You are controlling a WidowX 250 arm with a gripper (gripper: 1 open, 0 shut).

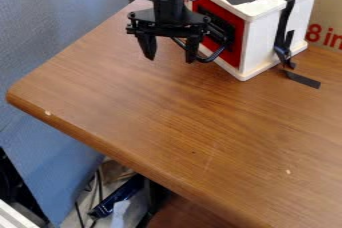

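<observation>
My black gripper (170, 47) hangs at the top centre of the camera view with its two fingers spread apart and nothing visible between them. Just right of it stands a white box (261, 60) with a red front panel (231, 47) and black straps. Part of the panel is hidden behind the gripper and its cables.
The wooden table (160, 122) is bare in front and to the left. A blue padded partition (47, 62) lines the left edge, and a cardboard box (325, 27) stands behind at the right. Cables and clutter lie below the table's near-left edge.
</observation>
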